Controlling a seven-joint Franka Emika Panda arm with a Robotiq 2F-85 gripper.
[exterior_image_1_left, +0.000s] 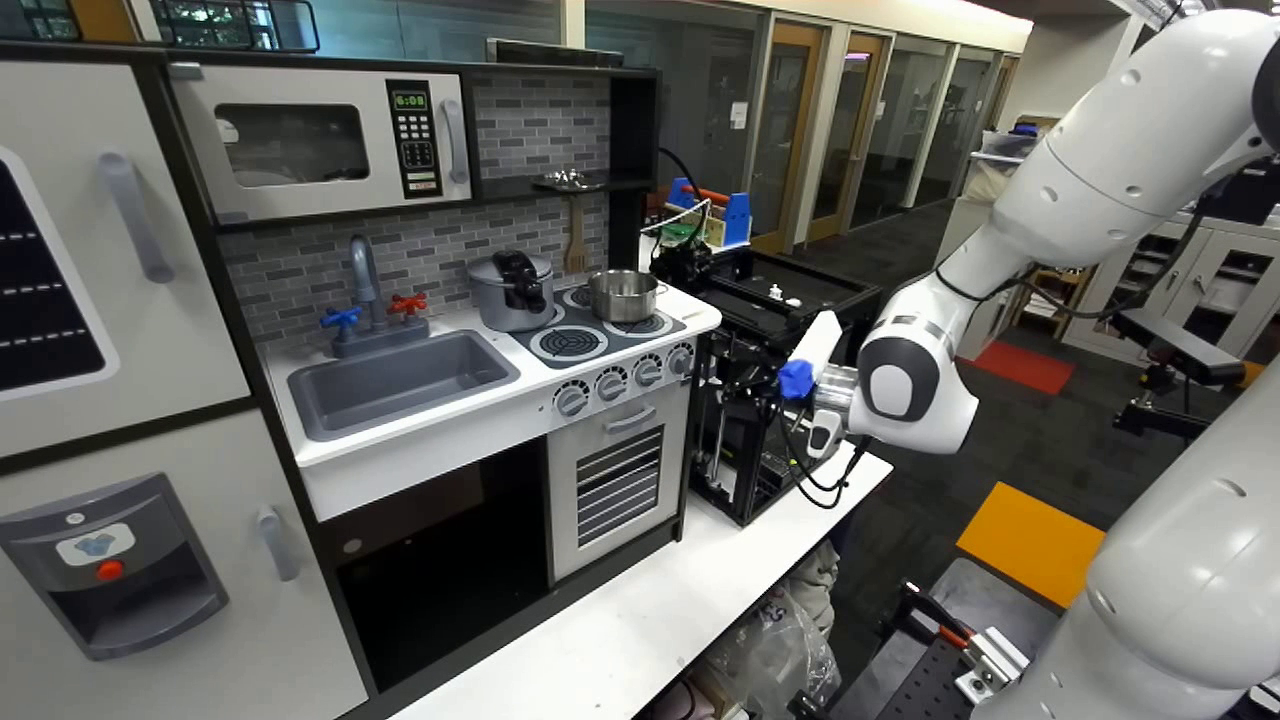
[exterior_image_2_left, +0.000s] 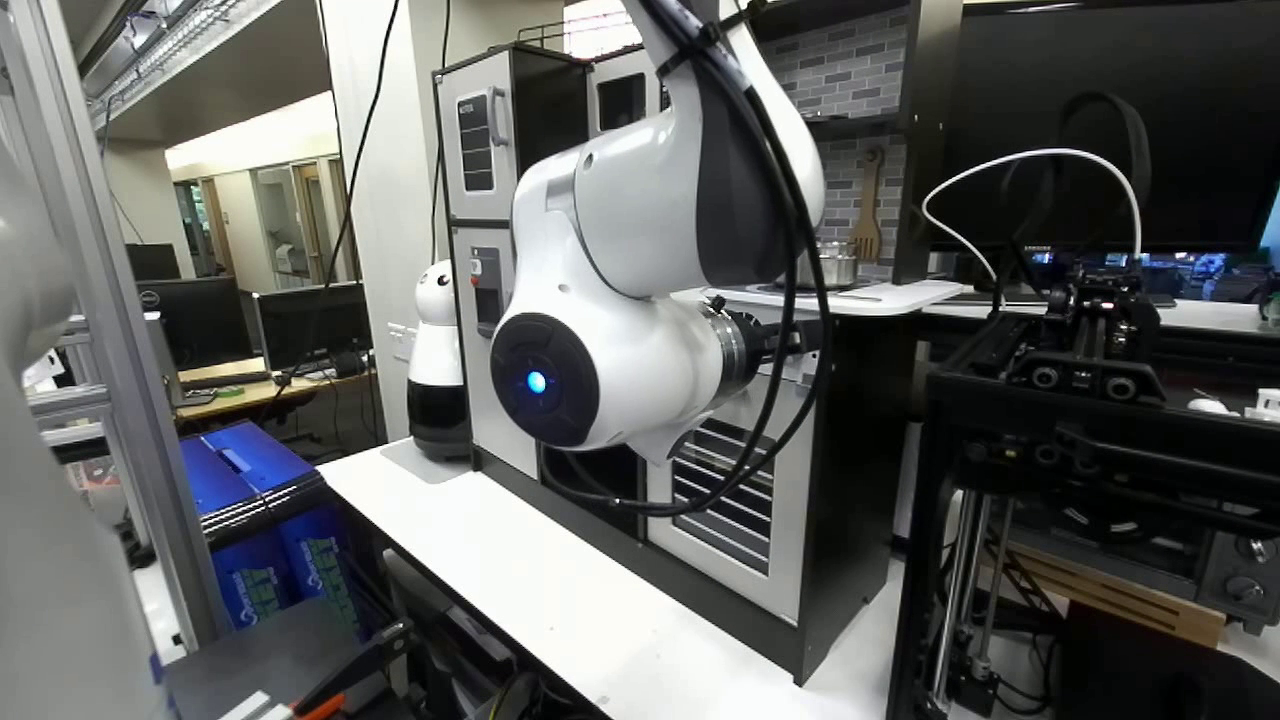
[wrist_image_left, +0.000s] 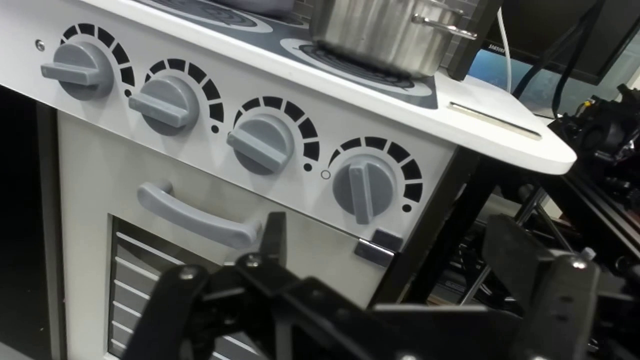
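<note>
In the wrist view my gripper is open, its black fingers far apart with only air between them. Beyond it stands the toy stove front, with a row of several grey knobs. The rightmost knob (wrist_image_left: 363, 189) points nearly upright, while the others, such as the third knob (wrist_image_left: 261, 144), lie slanted nearer level. Below the knobs is the oven door, closed, with its grey handle (wrist_image_left: 198, 216). A steel pot (wrist_image_left: 384, 36) sits on the front right burner. From the side, the arm holds the gripper off to the right of the stove, apart from it.
A grey lidded pot (exterior_image_1_left: 512, 294) stands on the stove beside the sink (exterior_image_1_left: 402, 382). A black 3D printer (exterior_image_1_left: 750, 432) borders the stove's right side. The white table (exterior_image_2_left: 540, 576) is bare in front of the kitchen. Cables hang from the arm.
</note>
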